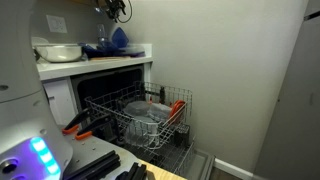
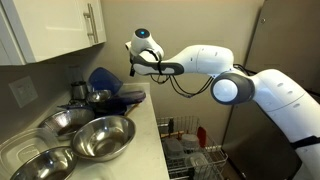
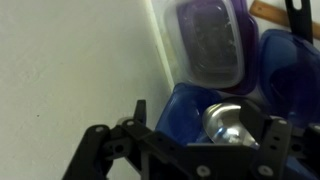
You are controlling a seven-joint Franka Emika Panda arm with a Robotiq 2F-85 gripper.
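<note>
High above the counter's far end, my gripper (image 2: 130,62) points down, its fingers open and empty. The wrist view looks past the gripper onto a blue container (image 3: 186,108), a shiny metal bowl (image 3: 222,125) and a clear rectangular container (image 3: 208,40), all well below the fingers. A dark blue dish (image 3: 290,75) lies to the right. In the second exterior view, a blue item (image 2: 104,80) leans by the back wall, under and left of the gripper.
Metal bowls (image 2: 105,138) crowd the counter (image 2: 148,150). An upper cabinet (image 2: 60,28) hangs at left. Below the counter, the dishwasher rack (image 1: 105,104) is pulled out, holding clear containers and an orange-red item (image 1: 177,109). A steel refrigerator stands right of it.
</note>
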